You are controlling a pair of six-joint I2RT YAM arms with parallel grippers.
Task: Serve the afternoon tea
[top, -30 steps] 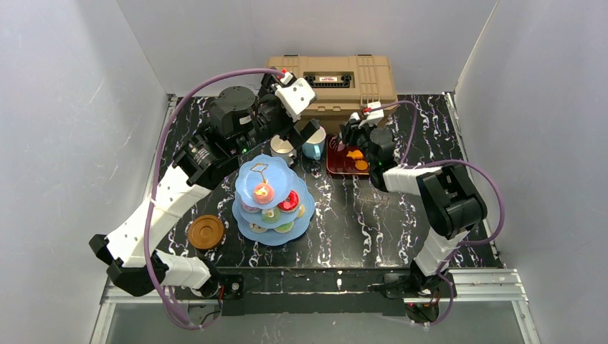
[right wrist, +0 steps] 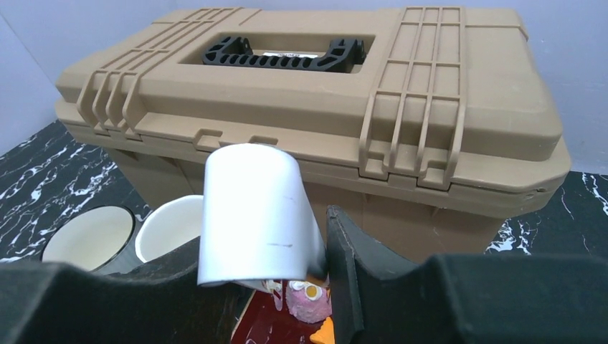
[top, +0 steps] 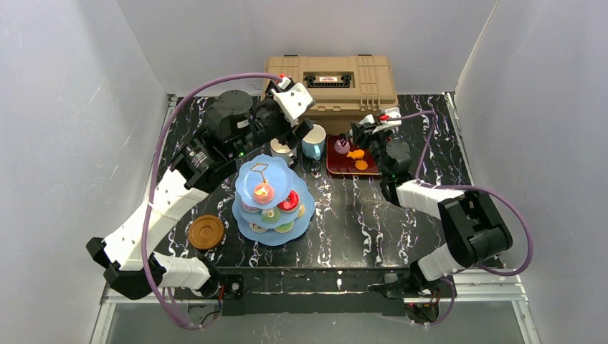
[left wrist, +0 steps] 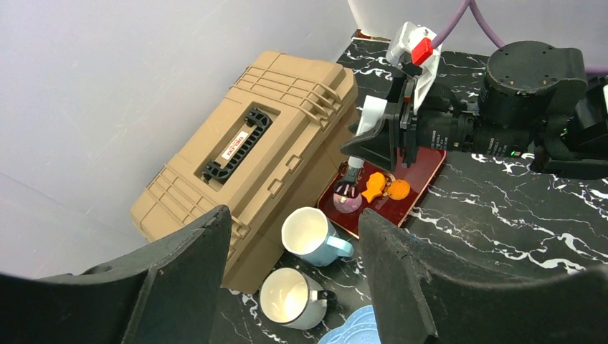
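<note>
My left gripper stands open near the cups, with nothing between its fingers. Above the dark red tray (top: 344, 172), my right gripper (top: 355, 133) is closed around a white-handled tool (left wrist: 372, 113). The handle (right wrist: 251, 215) looms large between the fingers in the right wrist view. Its dark lower end (left wrist: 348, 188) is at a pink round treat (left wrist: 347, 204); whether it grips the treat, I cannot tell. Two orange treats, one fish-shaped (left wrist: 374, 185) and one round (left wrist: 399, 189), lie on the tray. The blue tiered stand (top: 245, 176) bears several sweets.
A tan case (top: 287, 66) fills the back. A light blue cup (left wrist: 315, 245) and a grey cup (left wrist: 308, 315) stand in front of it. A brown round lid (top: 206, 232) lies at the left. Bare table (top: 351, 236) lies right of the stand.
My right gripper has shifted to the right over the tray, its arm swinging outward and the tool moving along. The left arm has hardly moved. Stand, cups and tray stay where they were.
</note>
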